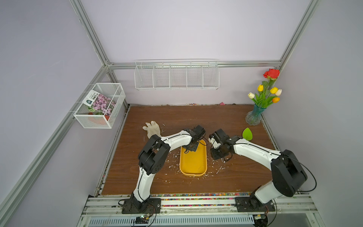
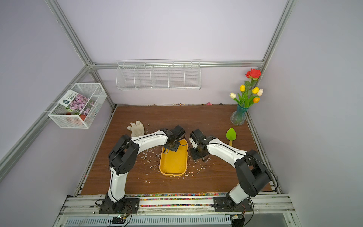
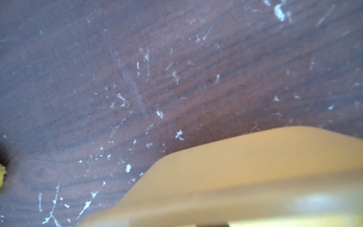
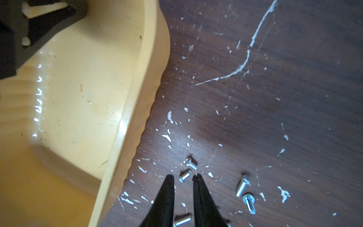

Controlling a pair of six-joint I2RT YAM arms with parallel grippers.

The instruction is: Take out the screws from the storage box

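Observation:
The yellow storage box point(image 1: 193, 166) stands mid-table; inside, only its bare floor and tiny specks show in the right wrist view, part of it hidden. Short silver screws point(image 4: 192, 163) lie on the wood just right of the box, with a pair point(image 4: 242, 186) further right. Over those nearer screws my right gripper points down, a narrow gap between its fingers; whether it touches a screw is unclear. Above the box's far end is my left gripper point(image 1: 192, 146); its fingers are hidden, and the left wrist view shows mostly the wooden tabletop point(image 3: 264, 162).
A pale glove point(image 1: 152, 129) lies at the back left, a green leaf-shaped piece point(image 1: 247, 134) at the right. Behind it stands a vase point(image 1: 253, 117) of flowers. White flecks and scratches mark the tabletop. The front table strip is clear.

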